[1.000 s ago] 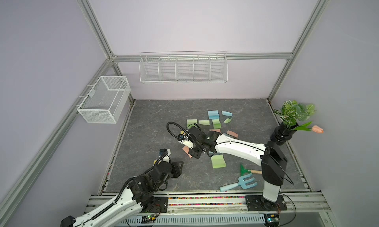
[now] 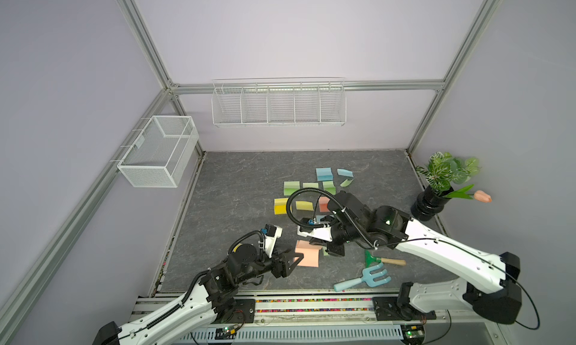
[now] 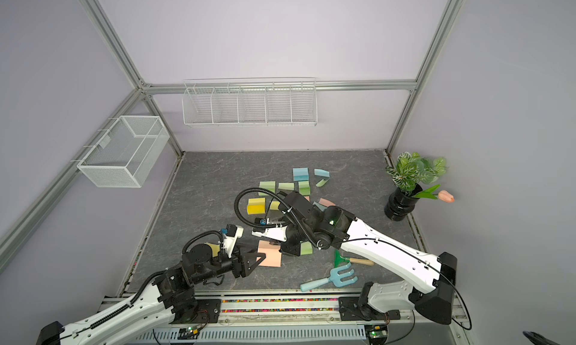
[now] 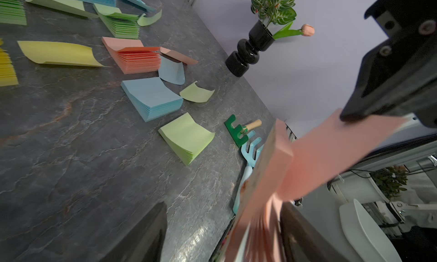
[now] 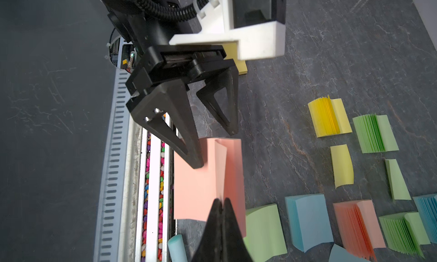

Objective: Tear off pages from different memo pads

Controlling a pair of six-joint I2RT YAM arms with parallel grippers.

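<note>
A pink memo pad (image 5: 195, 184) hangs from my right gripper, which is shut on one of its pink pages. In the left wrist view that page (image 4: 341, 143) stretches from the pad up to the right fingertips. My left gripper is open at the pad's near end, one finger in front of its broad face. The left wrist view shows the pad's blurred edge (image 4: 259, 207) beside the right-hand finger. On the table are yellow (image 5: 325, 116), green (image 5: 261, 232), blue (image 5: 309, 221) and red (image 5: 352, 227) pads, with loose curled pages such as a yellow one (image 5: 342, 165).
A blue fork (image 2: 366, 277) and a green rake (image 2: 369, 258) lie at the front right. A black vase with a plant (image 2: 424, 204) stands at the right edge. Wire baskets (image 2: 157, 150) hang on the walls. The table's left side is clear.
The right arm has carried the pink pad to the right and toward the front. My left gripper has moved rightward and forward, up to the pad.
</note>
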